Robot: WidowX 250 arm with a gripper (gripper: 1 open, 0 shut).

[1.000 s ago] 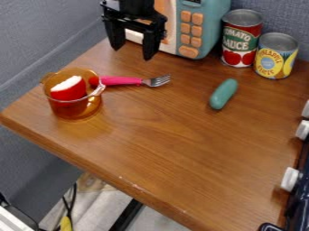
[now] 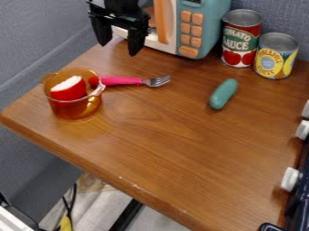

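Note:
The black gripper (image 2: 118,32) hangs at the top left, in front of the teal toy microwave (image 2: 191,32); whether its fingers hold anything is hard to tell. An amber pot (image 2: 85,106) at the table's left holds a red-and-white piece (image 2: 68,89). A pink-handled fork (image 2: 126,80) lies to the right of it. A green cucumber-like object (image 2: 222,94) lies right of centre. A tomato can (image 2: 239,45) and a yellow can (image 2: 274,61) stand at the back right.
A dark appliance (image 2: 294,203) with white knobs edges the right side. The front and middle of the wooden table (image 2: 169,153) are clear. The table's left edge drops to the floor.
The gripper has shifted slightly left and up over the last second. The objects on the table look unchanged.

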